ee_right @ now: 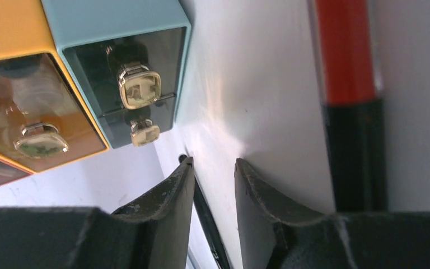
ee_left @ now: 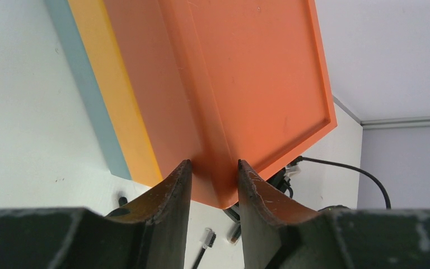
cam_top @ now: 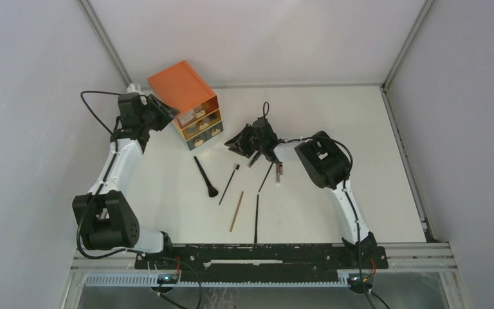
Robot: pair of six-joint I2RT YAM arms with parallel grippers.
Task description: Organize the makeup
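A small chest stands at the back left, with an orange top, a yellow middle tier and a blue bottom tier. My left gripper is partly open at the chest's orange corner. In the right wrist view, the blue tier has a metallic bottom drawer knob and another knob beside it. Both lie outside my right gripper, up and left of its fingers. That gripper is partly open with nothing between its fingers, away from the chest front. The bottom drawers look closed.
A dark brush, a small brush, a brown pencil and a black pencil lie in front. A red-and-black tube lies right of my right gripper. The table's right side is clear.
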